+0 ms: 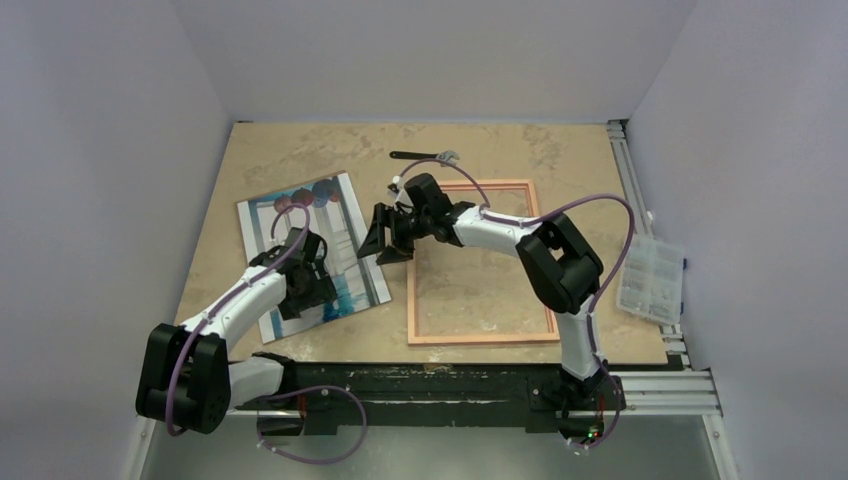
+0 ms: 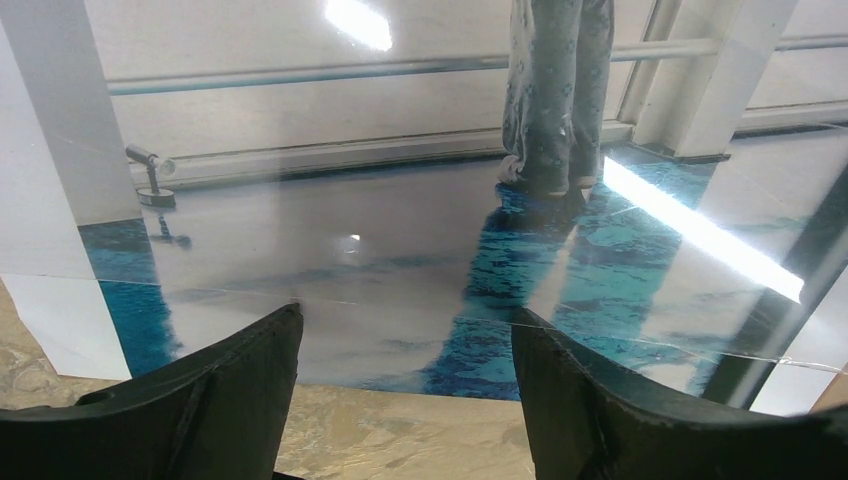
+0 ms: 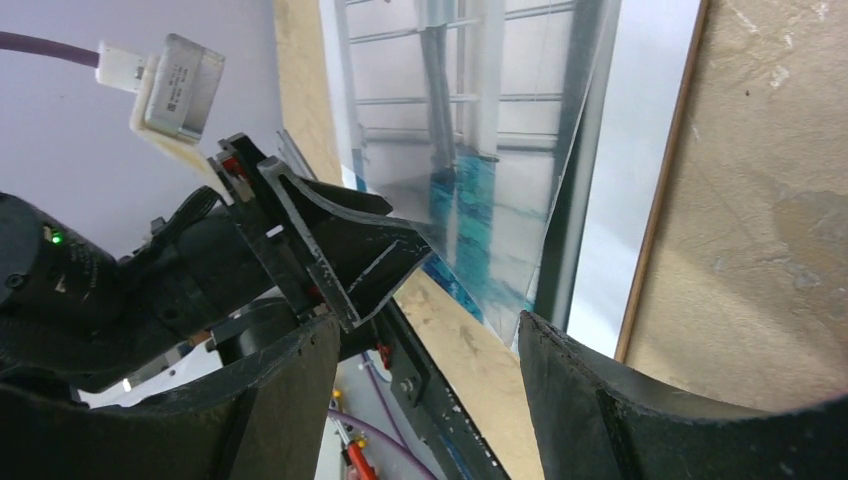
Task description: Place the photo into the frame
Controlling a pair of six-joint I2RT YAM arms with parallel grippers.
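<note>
The photo [image 1: 342, 240], a glossy print with white borders and blue water, lies on a board at the left. My left gripper [image 1: 305, 290] is over its lower part; in the left wrist view its fingers [image 2: 230, 390] are at the photo's near edge, though the grip itself is unclear. In the right wrist view the photo's sheet [image 3: 490, 230] looks slightly lifted beside a white border strip. My right gripper [image 1: 390, 240] hangs beside the photo's right edge, fingers [image 3: 590, 410] apart with nothing seen held. The empty wooden frame [image 1: 480, 340] lies to the right.
An adjustable wrench [image 1: 420, 156] lies behind the frame. A clear compartment box [image 1: 650, 280] sits at the far right. The table's back left and the strip right of the frame are clear. Walls enclose the sides and back.
</note>
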